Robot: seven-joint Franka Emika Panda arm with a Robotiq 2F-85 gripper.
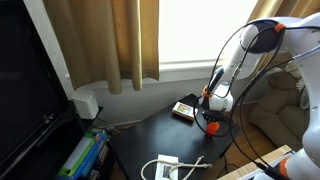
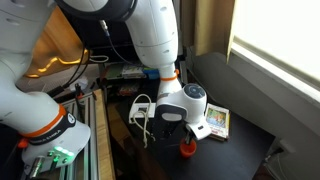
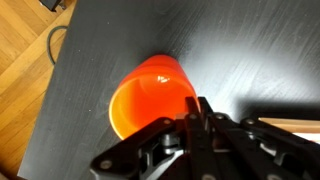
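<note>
An orange cup [image 3: 150, 95] shows its open mouth towards the camera in the wrist view. My gripper is shut on its rim at the right side, the dark fingertips close together over the cup's wall. In exterior view 1 the cup [image 1: 213, 128] is just below the gripper, near the right side of the dark table [image 1: 155, 135]. Exterior view 2 has the cup [image 2: 187, 149] below the white wrist, which hides most of the fingers. Whether the cup touches the table cannot be made out.
Behind the gripper lies a book or flat box [image 1: 184, 111], also visible as a pale-edged item [image 2: 214, 121] from the other side. A white power strip [image 1: 167, 168] with its cord occupies the table's front. Bare table extends left of the cup in exterior view 1.
</note>
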